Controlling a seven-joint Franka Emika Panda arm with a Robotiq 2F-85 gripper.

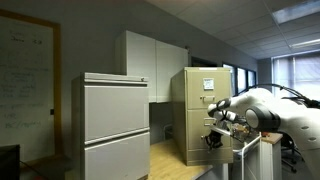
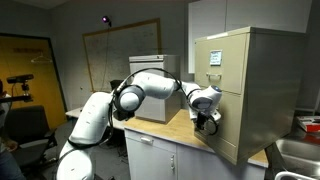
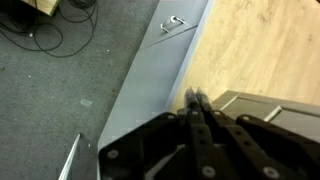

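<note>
A beige filing cabinet with stacked drawers stands on the wooden counter, and its front and side also show as the tall cabinet in the second exterior view. My gripper is low in front of its drawers. In the wrist view the gripper is shut, its fingertips together with nothing visible between them. Beside them lies the cabinet's top-like beige edge. Whether the fingers touch the cabinet cannot be told.
A second, grey-white cabinet stands farther along the wooden counter. Below the counter are grey base cupboards with handles. A sink lies beyond the beige cabinet. Cables lie on the floor.
</note>
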